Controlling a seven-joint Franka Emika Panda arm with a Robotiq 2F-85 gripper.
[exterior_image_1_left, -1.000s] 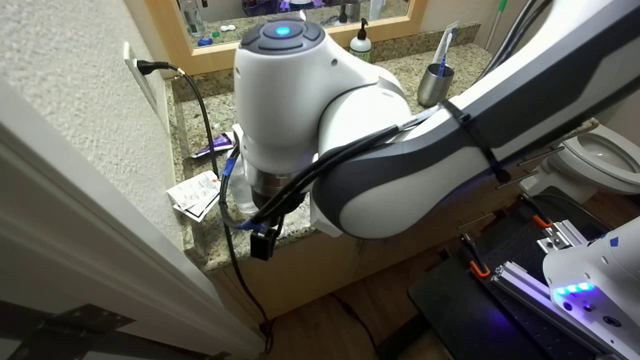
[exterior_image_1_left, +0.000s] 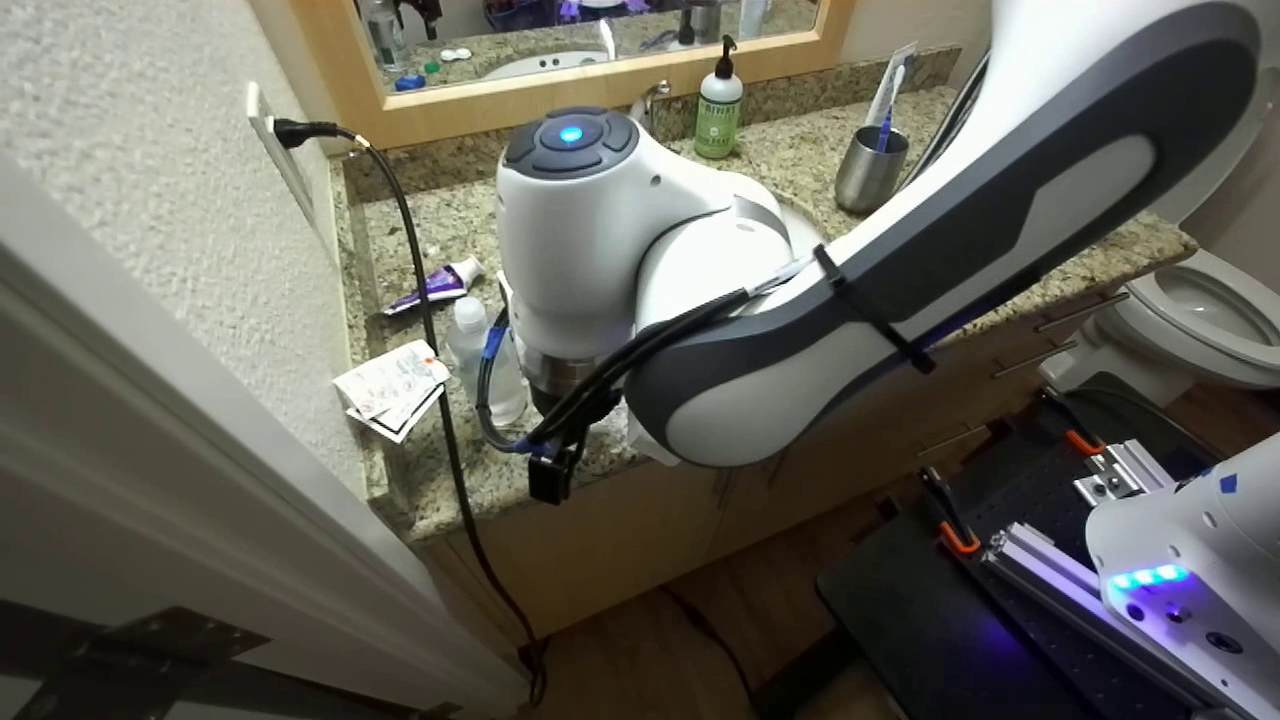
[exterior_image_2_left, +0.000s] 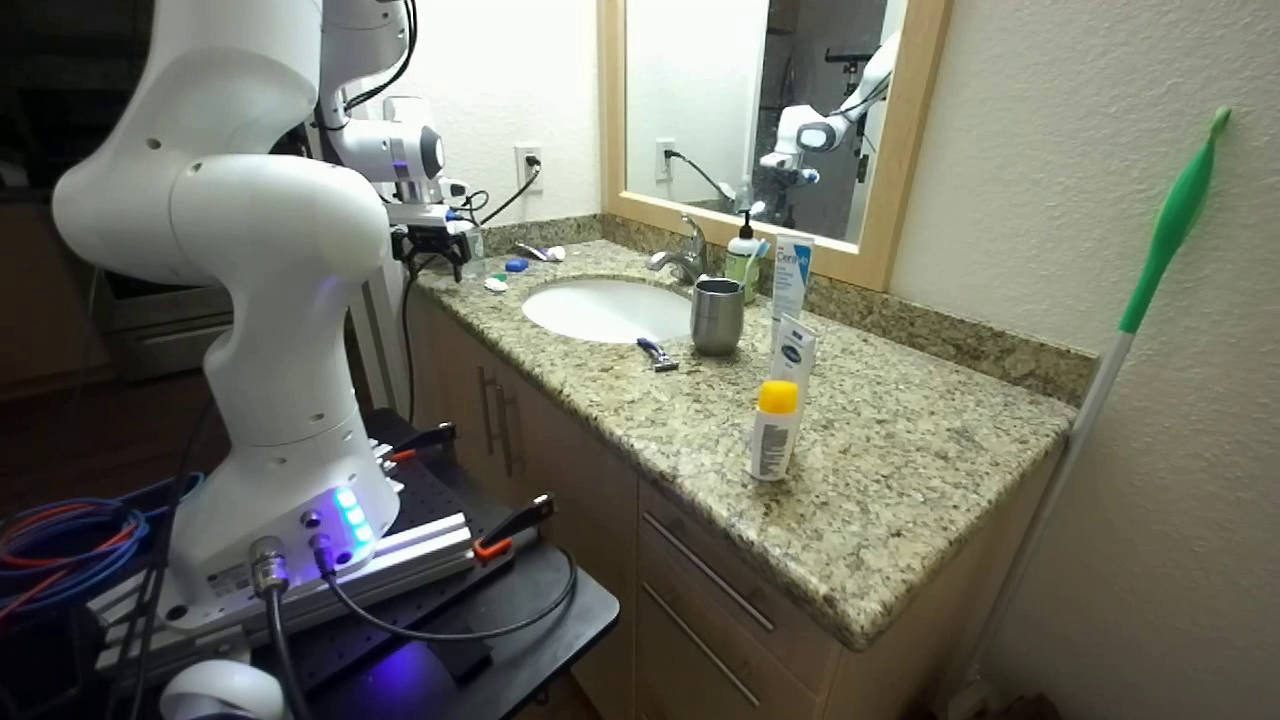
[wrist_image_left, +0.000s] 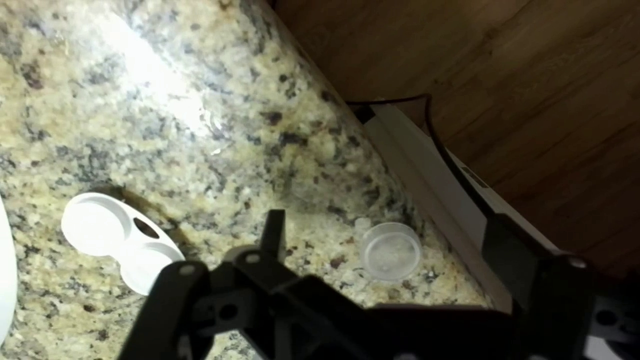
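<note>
My gripper is open, fingers spread wide and pointing down at the counter. In the wrist view a small clear round piece (wrist_image_left: 391, 252), like a cap with a little tab, lies on the granite near the front edge, between the lines of the two fingers. Nothing touches the fingers there. Left of them sits a white two-well lens case (wrist_image_left: 123, 237), its wells uncovered. Exterior view 2 shows the gripper (exterior_image_2_left: 439, 274) low over the counter's far end, close to a green cap (exterior_image_2_left: 495, 278) and a blue cap (exterior_image_2_left: 517, 265). In exterior view 1 the arm hides the fingers.
A clear bottle (exterior_image_1_left: 504, 390) stands beside the arm, with a toothpaste tube (exterior_image_1_left: 438, 288) and paper packets (exterior_image_1_left: 396, 390) nearby. A black power cord (exterior_image_1_left: 450, 444) hangs over the counter. The sink (exterior_image_2_left: 606, 310), razor (exterior_image_2_left: 656, 355) and metal cup (exterior_image_2_left: 717, 318) lie farther along.
The arm has come down toward the counter and its wrist has shifted slightly right in exterior view 1. More of the soap bottle and the clear bottle shows now. The counter objects visible there have stayed put.
</note>
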